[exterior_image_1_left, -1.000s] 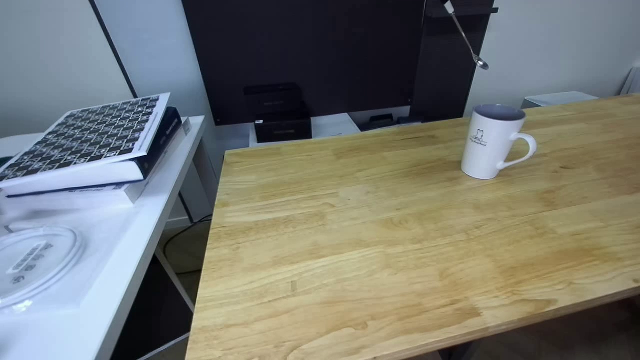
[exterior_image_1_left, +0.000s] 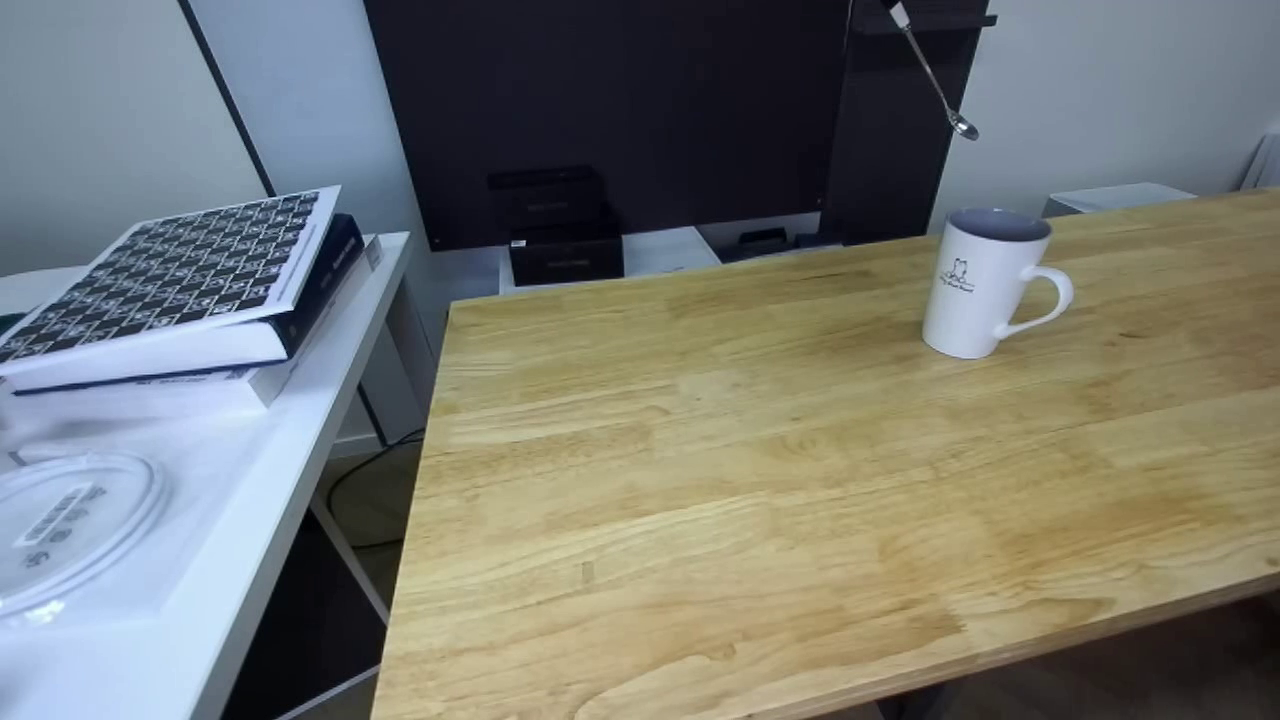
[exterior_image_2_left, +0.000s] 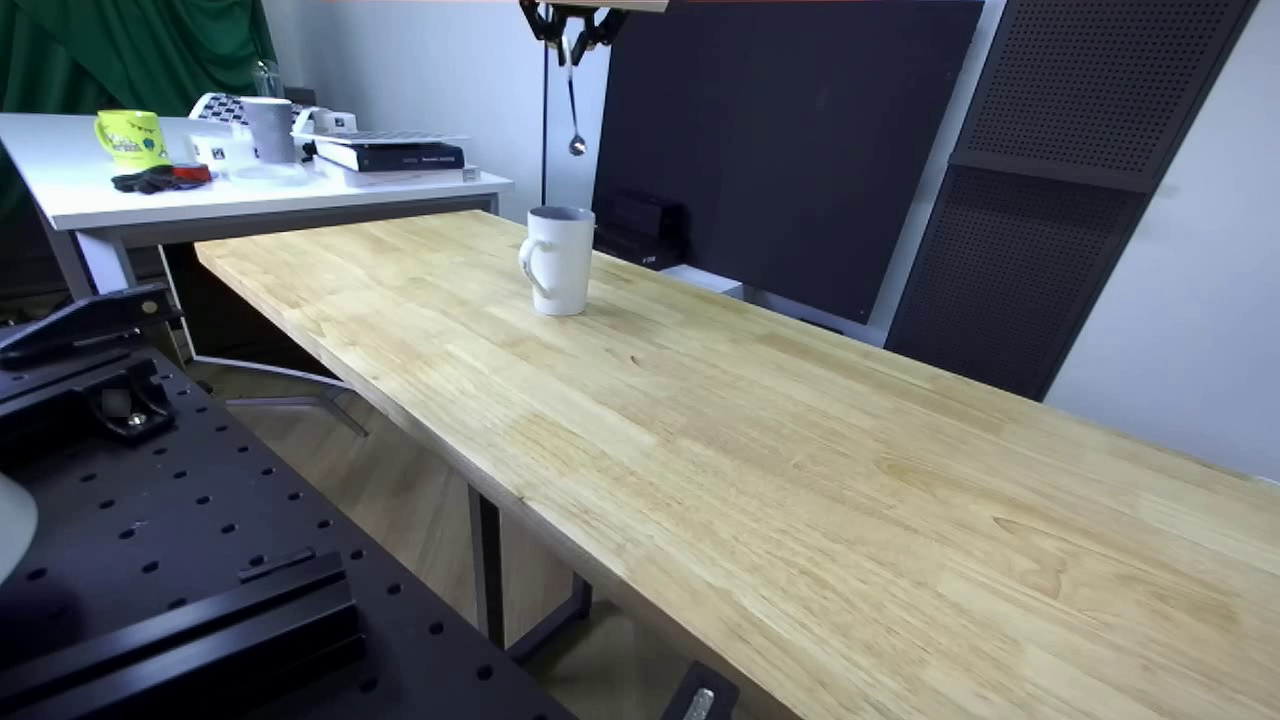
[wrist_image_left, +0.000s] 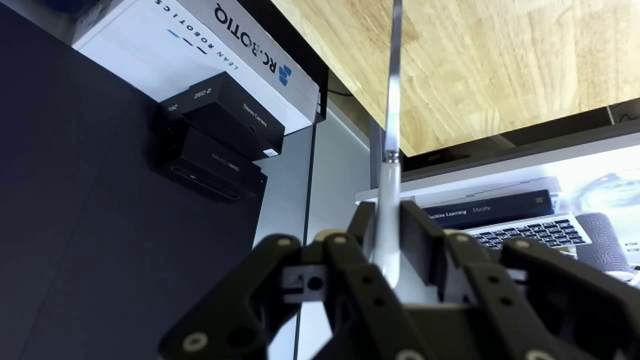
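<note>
A small metal spoon (exterior_image_1_left: 930, 74) with a white handle hangs bowl-down, above and apart from the white mug (exterior_image_1_left: 986, 288). In the wrist view my gripper is shut on the spoon's white handle (wrist_image_left: 388, 198), the metal shaft stretching away from the fingers. From the second exterior view, the gripper (exterior_image_2_left: 573, 50) sits at the top edge with the spoon (exterior_image_2_left: 576, 120) below it. The mug (exterior_image_2_left: 560, 260) stands upright on the wooden table, grey inside, its handle to the right in the first exterior view. The mug is not visible in the wrist view.
Most of the wooden table (exterior_image_1_left: 720, 480) is bare. A white side table (exterior_image_2_left: 300, 198) carries books, cups and a glove. Behind the wooden table stand a dark panel (exterior_image_2_left: 780, 144) and black boxes (exterior_image_1_left: 564, 254).
</note>
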